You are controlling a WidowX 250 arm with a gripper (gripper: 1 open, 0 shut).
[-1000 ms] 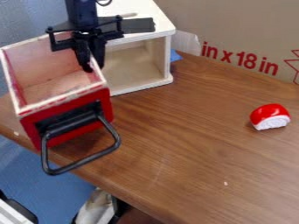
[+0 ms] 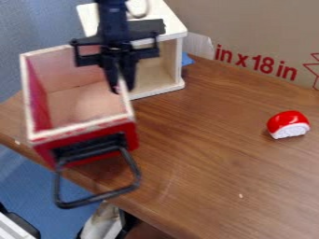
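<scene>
A red box [image 2: 80, 132] with a pale pink interior and a black loop handle [image 2: 93, 198] on its front stands at the left of the wooden table. My black gripper [image 2: 119, 73] hangs at its back right rim; the image is blurred there, and I cannot tell whether the fingers are shut on the rim. Behind, a white open-fronted box [image 2: 155, 77] stands on the table.
A red and white rounded object [image 2: 286, 124] lies at the right. The middle and front of the table [image 2: 218, 163] are clear. A cardboard sheet [image 2: 262, 42] stands at the back; the table's edge drops away at lower left.
My gripper and the red box have moved a little to the right, and the box's handle has swung along with them.
</scene>
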